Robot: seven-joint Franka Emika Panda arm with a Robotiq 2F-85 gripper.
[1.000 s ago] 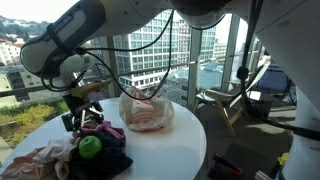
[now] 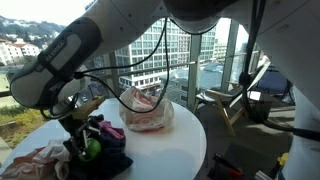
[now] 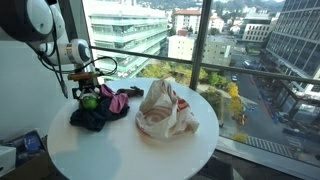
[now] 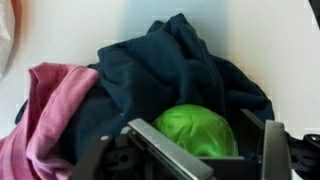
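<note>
A round green object (image 4: 195, 130) rests on dark blue cloth (image 4: 160, 70) on the white table. My gripper points down over it in the wrist view, fingers apart, with the green object showing between them. One finger (image 4: 170, 150) overlaps the object's left side; a gap shows towards the right finger (image 4: 275, 152). Whether either one touches it, I cannot tell. From outside, the arm's gripper (image 2: 80, 134) sits right above the green object (image 2: 91, 149), partly covering it. Pink cloth (image 4: 55, 115) lies to the left in the wrist view.
A white plastic bag (image 3: 163, 112) with reddish contents stands on the table (image 3: 150, 158) beside the cloth pile. Light-coloured cloth (image 2: 35, 163) lies at the left in exterior view 1. The table's front part is bare. Windows (image 3: 260, 90) rise behind.
My gripper has come down from above the pile onto the green object, which it now partly hides in exterior view 1. The cloths and the bag look unmoved.
</note>
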